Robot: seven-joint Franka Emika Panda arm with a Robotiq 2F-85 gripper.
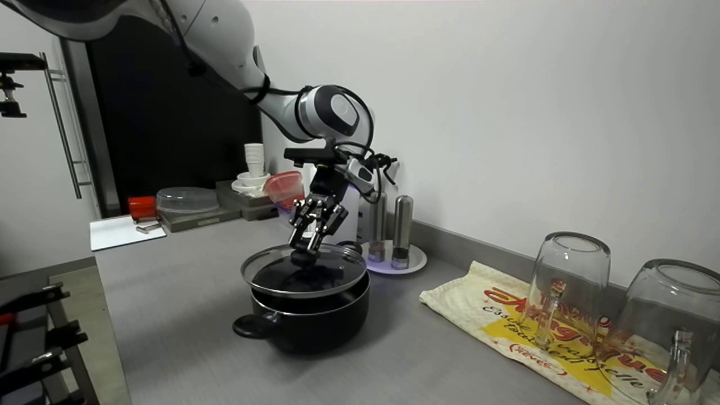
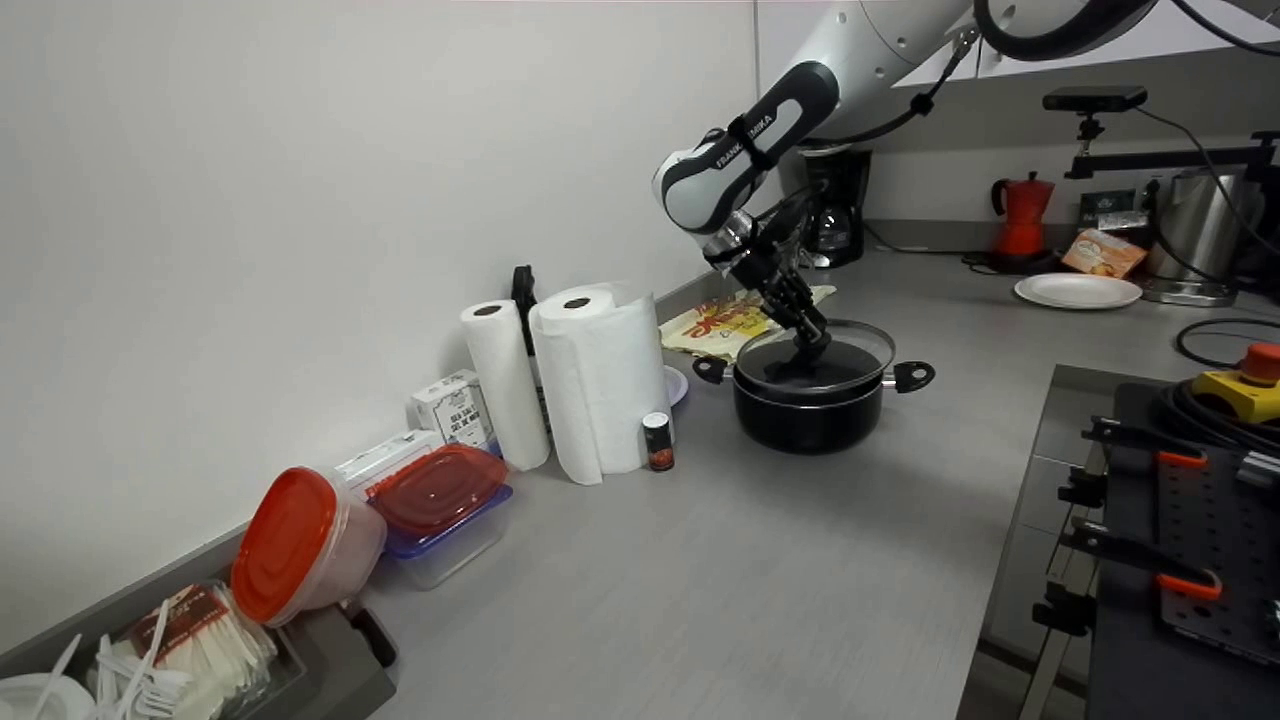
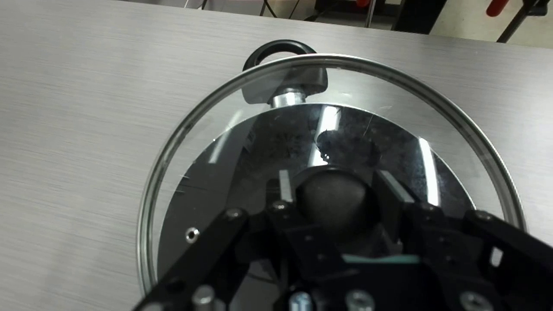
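A glass lid [image 1: 341, 263] with a steel rim is held by its black knob [image 3: 334, 202], which my gripper [image 1: 305, 251] is shut on. In exterior view 1 the lid hangs just over the black pot [image 1: 324, 331], offset to the left, and a dark gap shows between its rim and the pot's at the front right. From exterior view 2 the lid [image 2: 870, 348] appears above the pot [image 2: 804, 422]. One pot handle [image 3: 285, 52] juts past the lid's far edge in the wrist view. The fingers [image 3: 396, 189] stand on both sides of the knob.
Behind the pot, a white plate [image 1: 419, 262] carries two steel-topped grinders. Paper towel rolls [image 2: 596, 396] and a small dark jar [image 2: 657, 442] stand nearby. A printed cloth [image 1: 496, 307] lies under upturned glass mugs [image 1: 570, 270]. The counter's front [image 2: 768, 576] is clear.
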